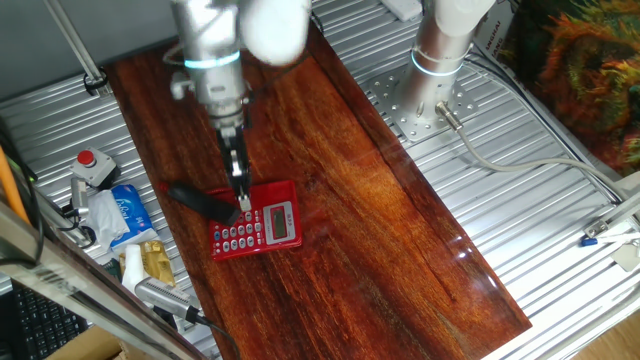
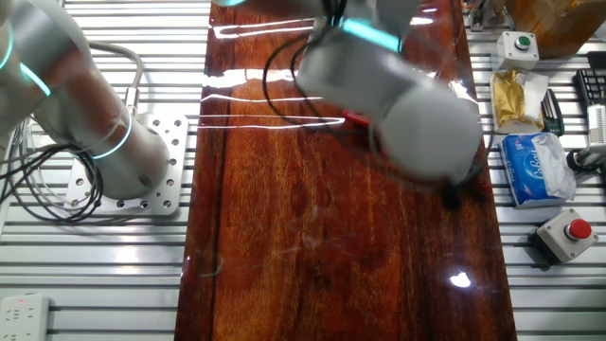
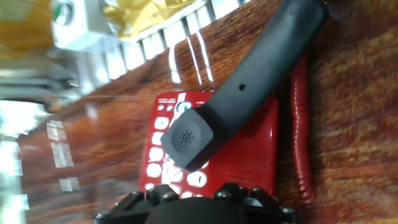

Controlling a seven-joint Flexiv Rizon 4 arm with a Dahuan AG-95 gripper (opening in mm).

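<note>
A red desk telephone (image 1: 292, 193) lies on the dark wooden board, its keypad and small display facing up in exterior view 1. Its black handset (image 1: 200, 203) rests askew, one end over the keys and the other past the base's edge. In the wrist view the handset (image 3: 252, 78) runs diagonally across the red base (image 3: 258, 149), the coiled red cord (image 3: 301, 130) beside it. My gripper (image 1: 243, 203) points down above the phone, near the handset's keypad end. In the wrist view its fingertips stand apart at the bottom edge, nothing held between them. In exterior view 2 the arm hides most of the phone.
The wooden board (image 1: 380, 250) is clear on the phone's right side. Past its left edge are a blue tissue pack (image 1: 130, 215), a red-button box (image 1: 92, 165) and a gold packet (image 1: 157, 262). The arm's base (image 1: 425, 105) stands beyond the opposite edge.
</note>
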